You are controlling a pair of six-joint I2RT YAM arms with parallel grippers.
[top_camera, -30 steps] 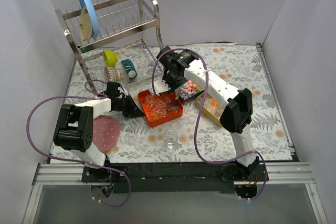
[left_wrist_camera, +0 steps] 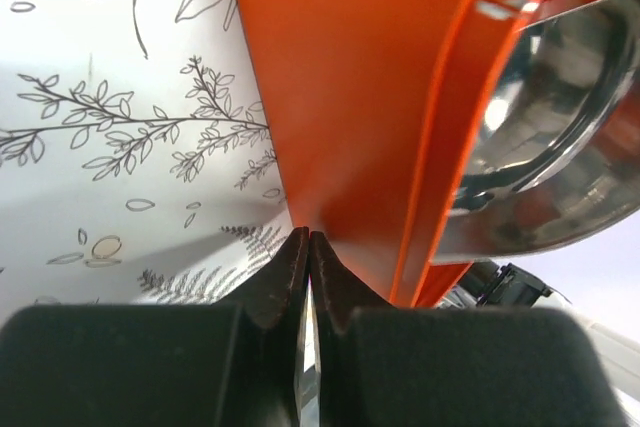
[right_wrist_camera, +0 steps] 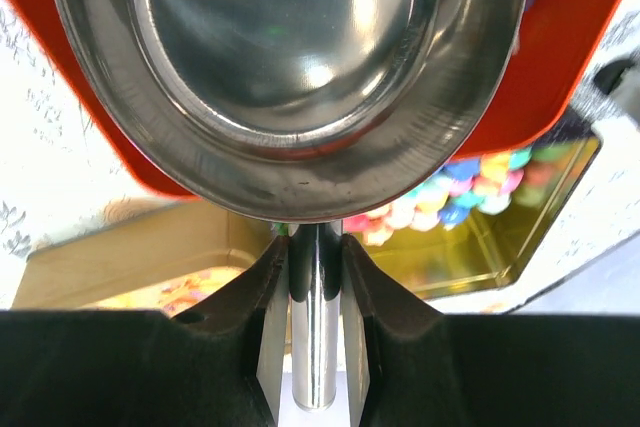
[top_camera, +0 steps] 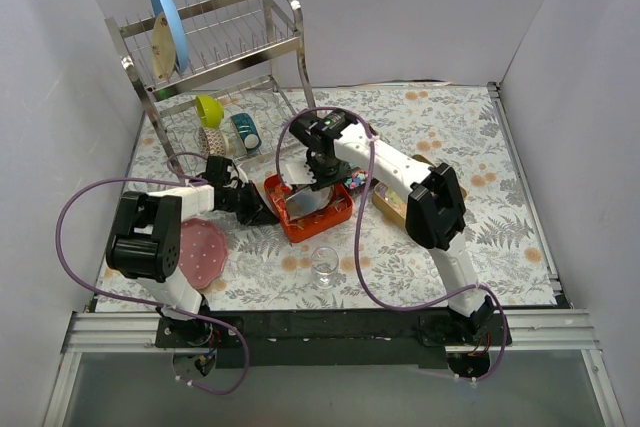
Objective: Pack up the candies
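An orange bin [top_camera: 303,231] stands mid-table; the steel scoop [top_camera: 305,202] has its bowl inside it. In the right wrist view my right gripper is shut on the scoop's handle [right_wrist_camera: 315,322], and the bowl [right_wrist_camera: 280,67] hides much of the bin. No candy shows in the visible part of the bowl. My left gripper is low beside the bin's outer left wall [left_wrist_camera: 350,97]. Its fingertips look close together with nothing seen between them; how far they are parted is unclear.
Colourful candies [right_wrist_camera: 450,192] fill an olive box behind the bin, and a tan box [top_camera: 392,209] sits to its right. A clear glass [top_camera: 324,265] stands in front; a pink plate [top_camera: 203,252] and dish rack [top_camera: 215,67] are leftward.
My right arm has swung left and toward the front, bringing the scoop down into the orange bin, over the wrapped pieces inside. The left arm looks nearly still.
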